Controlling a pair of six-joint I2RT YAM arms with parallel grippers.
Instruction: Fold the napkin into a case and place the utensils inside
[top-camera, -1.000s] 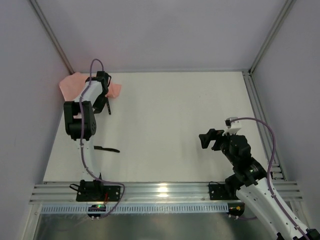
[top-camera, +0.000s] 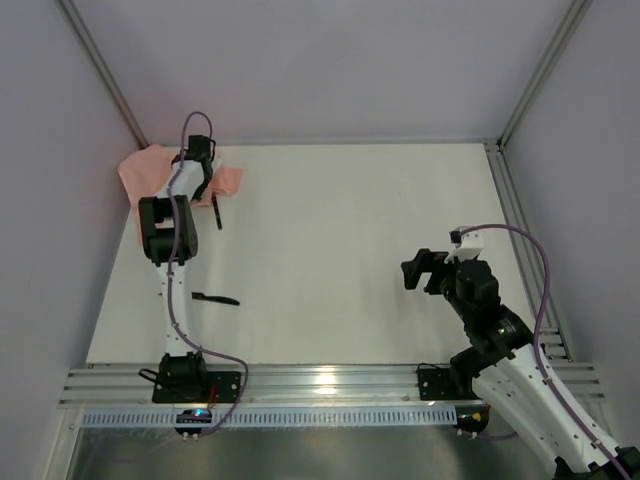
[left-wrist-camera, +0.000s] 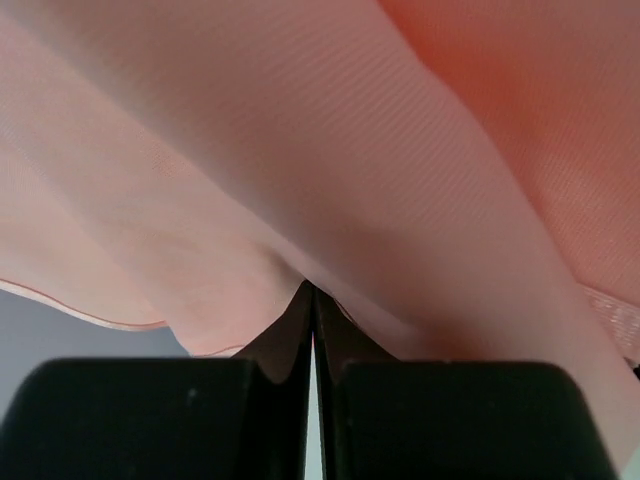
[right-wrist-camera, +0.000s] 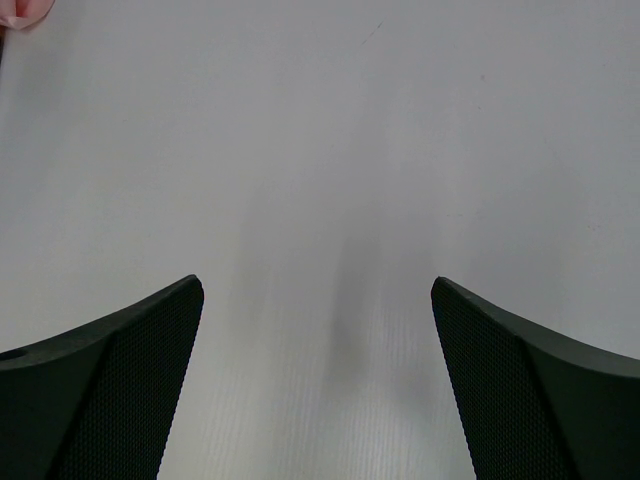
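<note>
The pink napkin (top-camera: 148, 168) lies at the table's far left corner, partly covered by my left arm. Loose folds of the pink napkin (left-wrist-camera: 420, 180) fill most of the left wrist view. My left gripper is shut, its tips up against a fold of the cloth; whether any fabric is pinched between them does not show. A dark utensil (top-camera: 217, 212) sticks out from the napkin's near side, its other end hidden. Another dark utensil (top-camera: 216, 299) lies on the left part of the table. My right gripper stands open and empty, well away from the napkin.
The white table (top-camera: 330, 230) is bare through its middle and right. Grey walls rise at the back and sides, and a metal rail (top-camera: 320, 378) runs along the front edge.
My left arm has reached slightly farther toward the back, and more pink cloth now shows beside its gripper. The right arm has shifted only slightly. Both utensils appear unmoved.
</note>
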